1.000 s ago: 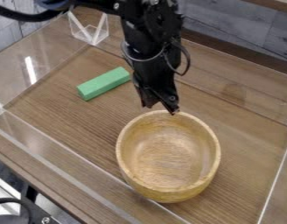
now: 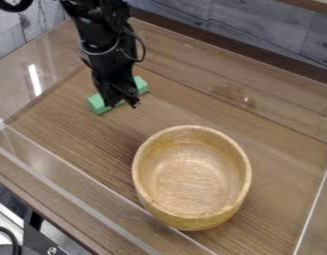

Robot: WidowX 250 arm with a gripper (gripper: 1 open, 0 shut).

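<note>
My black gripper (image 2: 120, 94) is at the upper left, low over a green block (image 2: 101, 104) that lies on the wooden table and is partly hidden behind it. The gripper looks shut; whether it touches the block, I cannot tell. A round tan bowl (image 2: 191, 175) stands empty at the lower middle, apart from the block.
The wooden table (image 2: 266, 80) is bare across the right and back. Its left edge runs along the lower left, with some dark and white items beyond it.
My gripper has moved left from above the bowl to the green block, which it now partly covers. The bowl has not visibly moved.
</note>
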